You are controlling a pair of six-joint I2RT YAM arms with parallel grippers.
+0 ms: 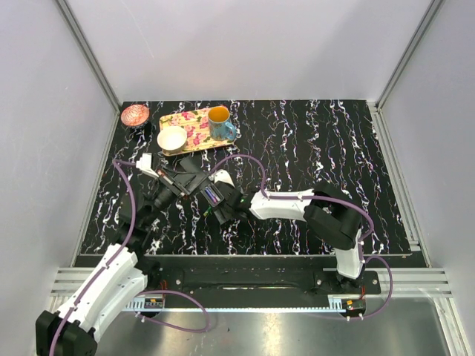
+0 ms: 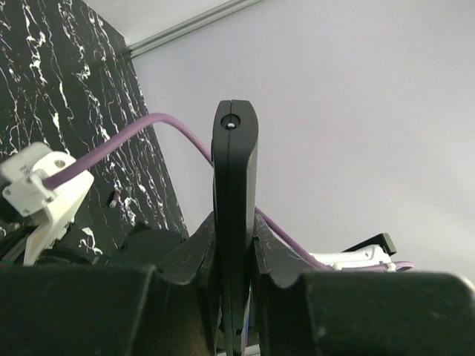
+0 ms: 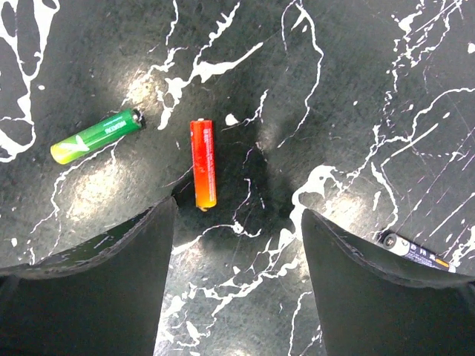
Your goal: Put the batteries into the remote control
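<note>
My left gripper is shut on the black remote control point(image 2: 234, 170), seen edge-on in the left wrist view and raised over the table in the top view point(image 1: 200, 179). My right gripper is open above the marble table. Below it in the right wrist view lie a red battery point(image 3: 203, 164), a green battery point(image 3: 95, 137) to its left and a dark battery with lettering point(image 3: 415, 251) at lower right, partly behind a finger. Nothing sits between the right fingertips.
A floral tray point(image 1: 191, 118) holding a white bowl point(image 1: 172, 137) and a blue mug point(image 1: 221, 127) stands at the back left, beside a red patterned bowl point(image 1: 135, 115). The table's right and back-right parts are clear except for one small dark object.
</note>
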